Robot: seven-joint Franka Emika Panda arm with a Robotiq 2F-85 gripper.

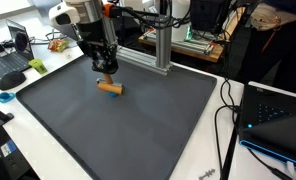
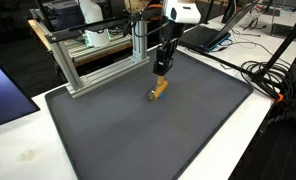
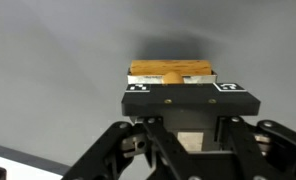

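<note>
A wooden mallet-like piece (image 1: 110,88) with a crosswise head hangs under my gripper (image 1: 106,72), close to the dark grey mat. From the other side, the same wooden piece (image 2: 159,87) appears below the gripper (image 2: 162,72), tilted. My gripper is shut on its upright handle. Looking down in the wrist view, the wooden head (image 3: 173,67) shows past the fingertips, with the rounded handle end between them. A small blue object (image 1: 115,94) lies right by the head, partly hidden by it; whether they touch, I cannot tell.
Most of the mat (image 1: 128,130) is bare. A metal frame post (image 1: 163,45) stands behind it. Cables and a computer mouse (image 1: 12,80) lie beyond its left edge, near a small green item (image 1: 37,65). A black device (image 1: 273,125) sits at the right.
</note>
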